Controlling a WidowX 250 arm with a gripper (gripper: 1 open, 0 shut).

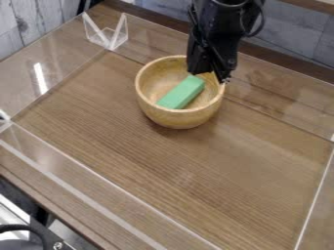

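Observation:
A round yellow bowl (pixel 162 115) sits on the wooden table, with a green oblong block (pixel 182 94) lying inside it. My black gripper (pixel 213 66) hangs over the back right of the bowl. Its fingers are hard to make out against the dark body, and I see nothing held in them.
A clear plastic object (pixel 107 31) stands at the back left. The front and right of the wooden table (pixel 170 186) are bare. A dark coiled cable or object shows at the lower left corner, beyond the table's edge.

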